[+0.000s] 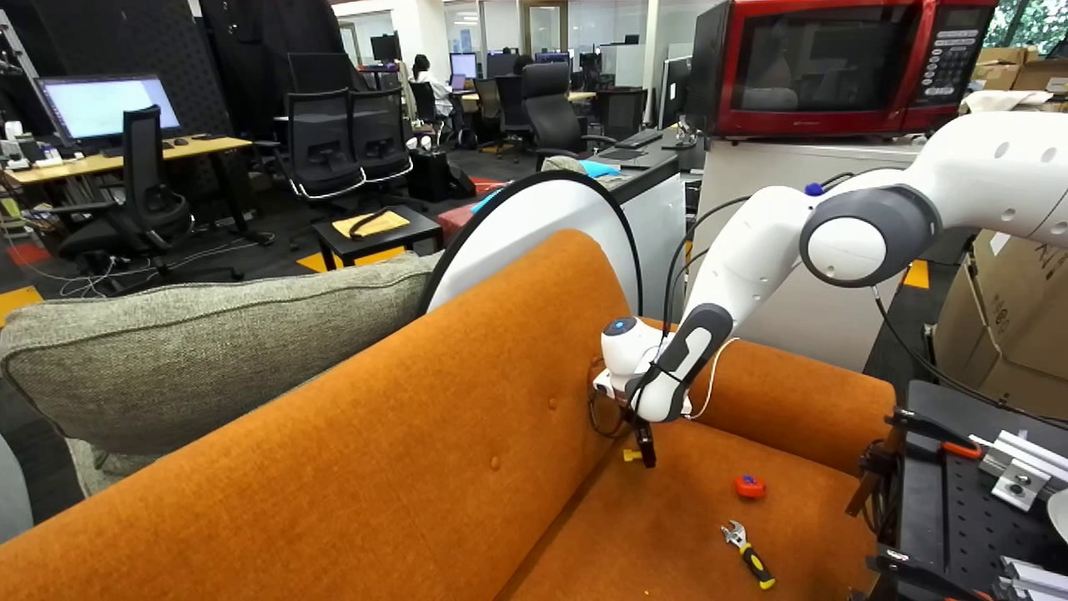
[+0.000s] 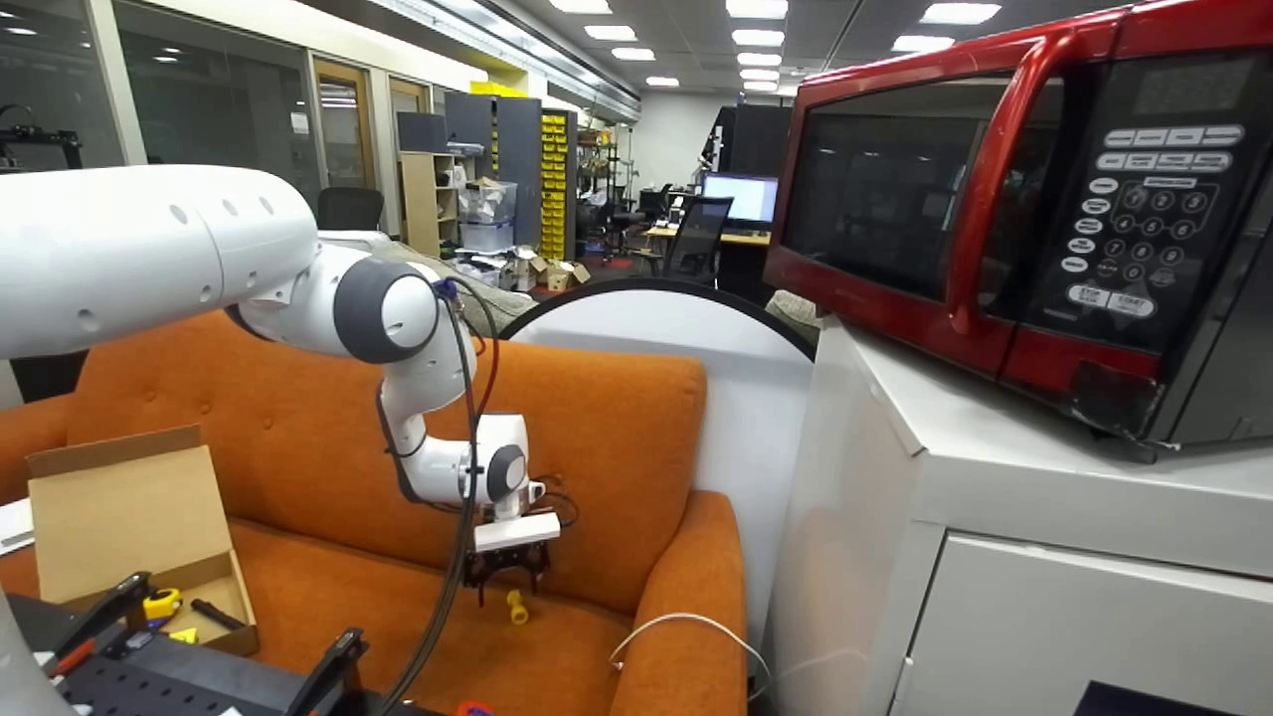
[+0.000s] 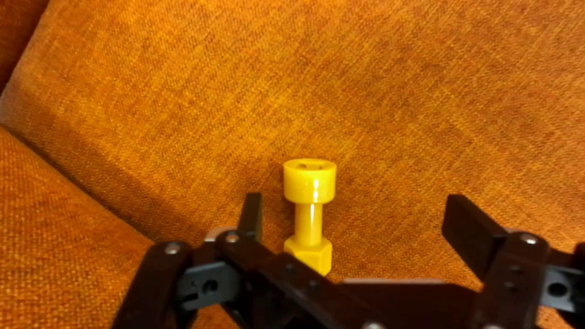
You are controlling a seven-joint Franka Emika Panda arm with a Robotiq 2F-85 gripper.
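On the orange seat lies a yellow bolt-shaped piece (image 3: pixel 309 219), with a round head, a narrow shank and a hexagonal lower end. My gripper is open above the seat, its dark fingers wide apart. The yellow piece shows between them in the wrist view, much closer to the left finger (image 3: pixel 252 215) than to the right one (image 3: pixel 466 230); neither visibly touches it. In exterior view 2 the yellow piece (image 2: pixel 516 608) sits below my gripper (image 2: pixel 508 593). Exterior view 1 shows only part of it (image 1: pixel 632 455), beside the dark finger.
A red object (image 1: pixel 750 487) and an adjustable wrench (image 1: pixel 748 554) lie on the seat. The sofa's backrest (image 1: pixel 481 431) rises close beside the arm. An open cardboard box (image 2: pixel 137 525) holds several items. Dark clamps (image 2: pixel 328 674) stick up at the table's edge.
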